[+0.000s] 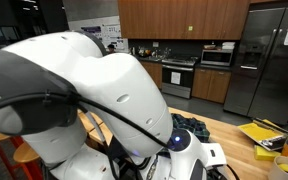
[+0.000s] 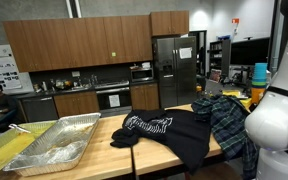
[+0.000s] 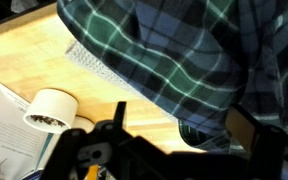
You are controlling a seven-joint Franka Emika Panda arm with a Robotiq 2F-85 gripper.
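My gripper is open in the wrist view, its two dark fingers far apart at the bottom left and bottom right. Nothing sits between them at the tips. Beyond them lies a dark green and navy plaid cloth (image 3: 144,62), rumpled over a light wooden table (image 3: 94,82). A strip of pale grey fabric (image 3: 102,66) shows along its edge. The cloth (image 2: 224,118) also appears at the right of exterior view 2. In exterior view 1 the white arm hides the gripper, and only a piece of the cloth (image 1: 192,127) shows behind it.
A white cup (image 3: 52,110) and an open book (image 3: 9,130) lie left of the gripper. In exterior view 2, a black cloth (image 2: 169,125) covers the table's middle, and a foil tray (image 2: 56,142) stands at the left. Yellow items (image 1: 262,131) lie at the right in exterior view 1.
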